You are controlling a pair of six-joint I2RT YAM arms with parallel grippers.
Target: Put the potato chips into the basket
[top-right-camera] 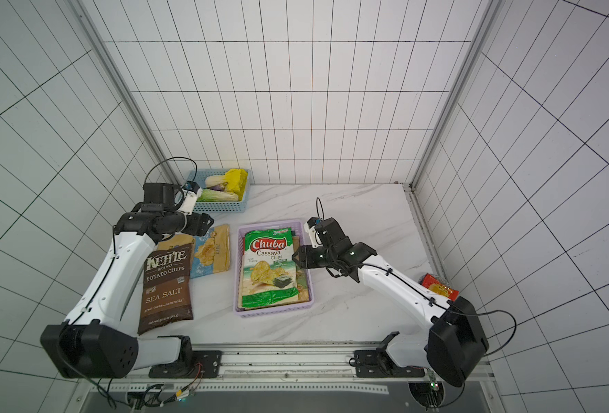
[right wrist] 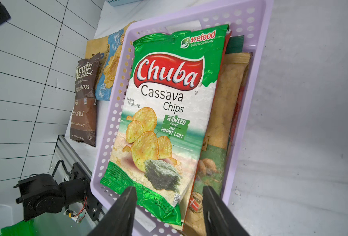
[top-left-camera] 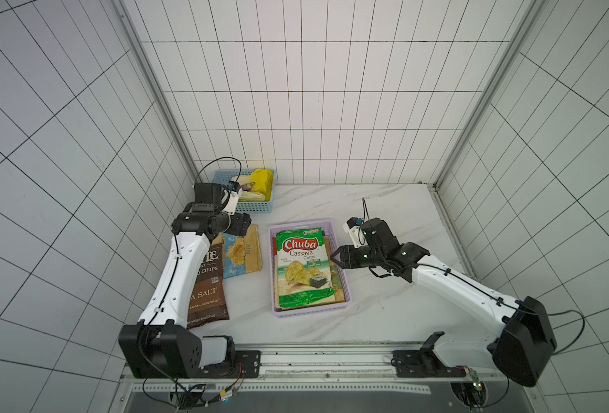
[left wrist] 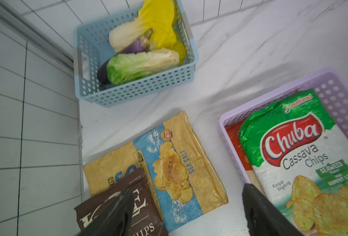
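The lilac basket [top-left-camera: 274, 289] stands mid-table with a green-and-white Chuba chips bag [right wrist: 170, 94] lying flat on top of other bags, among them a tan one [right wrist: 221, 102]. Left of it, outside, lie a brown Kettle chips bag [top-right-camera: 165, 292] and a tan-and-blue sea salt chips bag [left wrist: 205, 173]; the brown one overlaps its neighbour. My left gripper hovers over these two, fingers spread and empty. Over the basket's right side, my right gripper is open too, its fingers apart and clear of any grip.
A blue basket [left wrist: 142, 91] holding vegetables stands against the back wall at left. Behind the right arm's base lies a small red packet [top-right-camera: 439, 285]. Bare tabletop [top-left-camera: 401, 206] stretches behind and right of the lilac basket.
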